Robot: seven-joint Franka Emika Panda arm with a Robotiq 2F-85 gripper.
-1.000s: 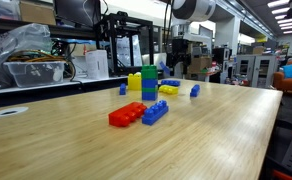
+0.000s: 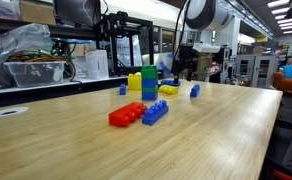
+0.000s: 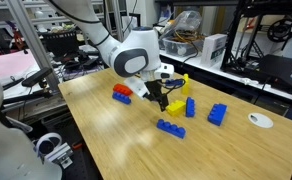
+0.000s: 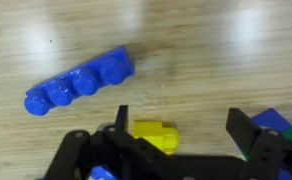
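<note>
My gripper is open over the table in the wrist view, with a wide gap between its dark fingers. A yellow brick (image 4: 156, 135) shows low in that gap, on the table beneath. A blue studded brick (image 4: 78, 82) lies slantwise at the upper left of the wrist view, clear of the fingers. Part of a green-and-blue stack (image 4: 271, 125) shows beyond the right finger. From exterior view 1, the stack (image 2: 149, 82) stands upright in the middle of the table. In exterior view 2 the long blue brick (image 3: 171, 128) lies in front of the arm.
A red brick (image 2: 128, 114) and a blue brick (image 2: 155, 112) lie side by side in the foreground. More blue bricks (image 3: 217, 113) and yellow bricks (image 3: 177, 105) lie near the middle. The near part of the table is otherwise bare.
In exterior view 1 the arm has come rightward and its gripper end sits lower than before. The bricks and the stack have stayed in place.
</note>
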